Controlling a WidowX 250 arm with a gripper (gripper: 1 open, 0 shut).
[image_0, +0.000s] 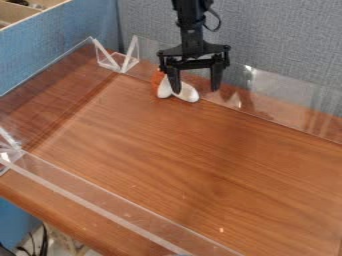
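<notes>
My black gripper (195, 82) hangs from the top of the view at the back of the wooden table, its fingers apart and pointing down, open. Just beneath and beside its left finger lies a white object (185, 93) with some orange showing behind it, partly hidden by the gripper. I cannot tell whether the finger touches it.
Clear plastic walls edge the wooden table (187, 170), with a white corner bracket (118, 62) at the back left. Grey and blue padded panels stand behind and to the left. The middle and front of the table are clear.
</notes>
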